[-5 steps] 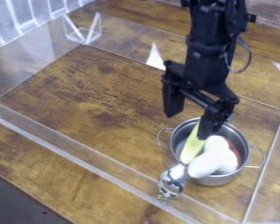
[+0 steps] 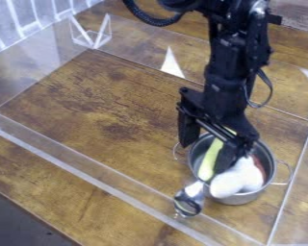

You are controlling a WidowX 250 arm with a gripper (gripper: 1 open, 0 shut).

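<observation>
My black gripper (image 2: 215, 135) is low over a steel pot (image 2: 253, 197) at the right, its open fingers reaching down to the pot's rim and contents. In the pot are a long pale yellow-green item (image 2: 208, 159), white rounded items (image 2: 234, 181) and something reddish, partly hidden. The shiny metal head of a spoon sticks out at the pot's front left, at the lower end of the pale item, its handle. Whether the fingers touch anything cannot be told.
The wooden table (image 2: 92, 115) is bare to the left of the pot. Clear plastic walls edge the area, with white triangular pieces at the back.
The gripper has moved down onto the pot from above and now covers part of its back and contents.
</observation>
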